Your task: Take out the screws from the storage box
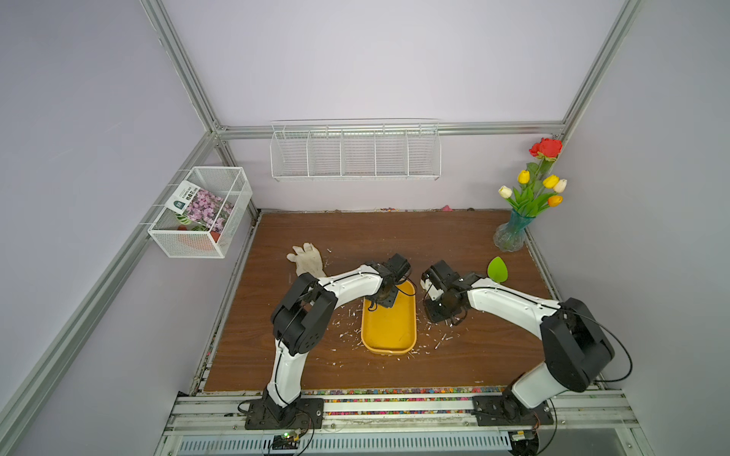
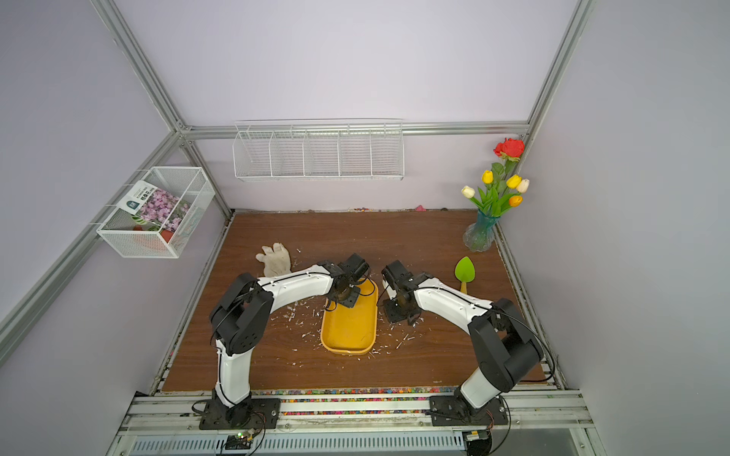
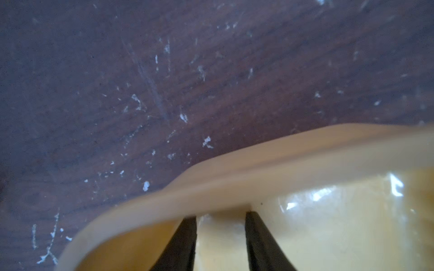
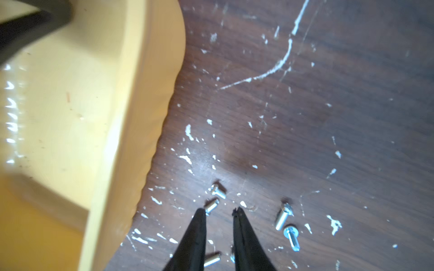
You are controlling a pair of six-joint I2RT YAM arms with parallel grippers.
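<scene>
The yellow storage box (image 1: 389,334) stands upright mid-table; no screws show in the part of its floor in view. My left gripper is open over the box, just inside its wall, with nothing between its fingers. Part of it blocks the box's far end in the top views. Just right of the box, my right gripper hangs over the table, its fingers a little apart. Small silver screws (image 4: 283,216) lie loose around and below those fingers. One screw (image 4: 212,258) shows between the fingers lower down; I cannot tell whether it touches them.
White scraps and scratches mark the table (image 1: 304,364) around the box. A glove (image 1: 307,260) lies at the back left, a green leaf-shaped tool (image 1: 497,269) at the right. A flower vase (image 1: 510,232) stands in the back right corner. The middle of the back of the table is mostly clear.
</scene>
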